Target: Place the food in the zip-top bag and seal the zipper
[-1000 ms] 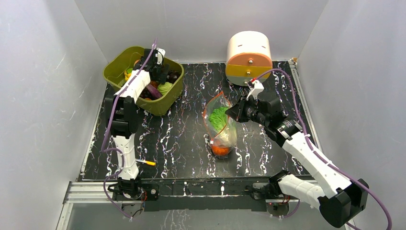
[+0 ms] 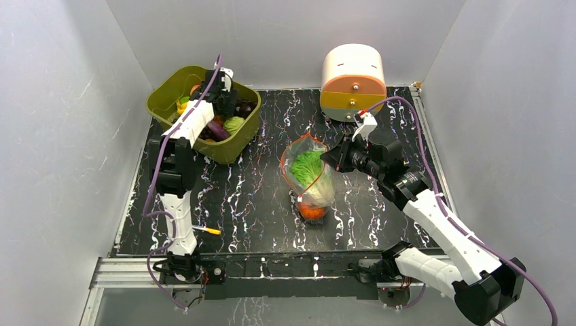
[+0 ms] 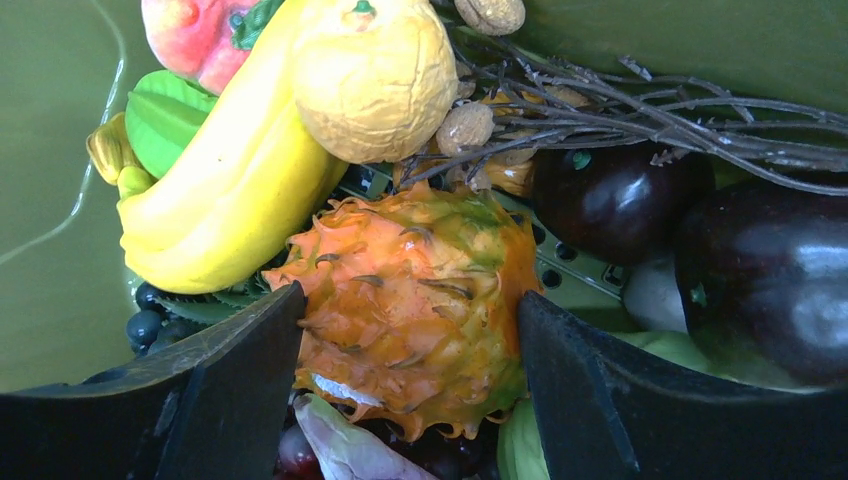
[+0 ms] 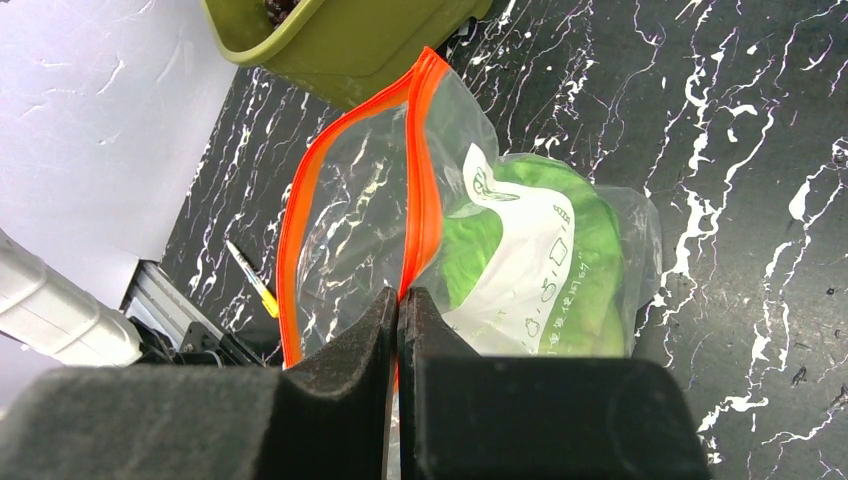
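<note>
The clear zip top bag (image 2: 301, 151) stands on the table with its orange-edged mouth spread open, a green leafy vegetable (image 2: 308, 165) and an orange food item (image 2: 312, 212) inside. My right gripper is shut on the bag's orange zipper edge (image 4: 422, 190). Deep in the green basket (image 2: 157, 102), my left gripper is part open around a spiky orange fruit (image 3: 410, 290), a finger at each side. Both fingertips seem to meet its skin; whether they grip it I cannot tell. In the top view the left fingers are hidden.
Bananas (image 3: 225, 170), a round yellow fruit (image 3: 375, 85), dark eggplants (image 3: 620, 200) and twigs (image 3: 640, 100) crowd round the spiky fruit. A drawer box (image 2: 353, 78) stands at the back. A yellow-capped marker (image 2: 207, 230) lies at front left. Bare table separates basket and bag.
The bag's mouth has shifted slightly left and spread a little wider. The right arm has barely moved. The left arm stays over the basket, with only a slight shift at its gripper.
</note>
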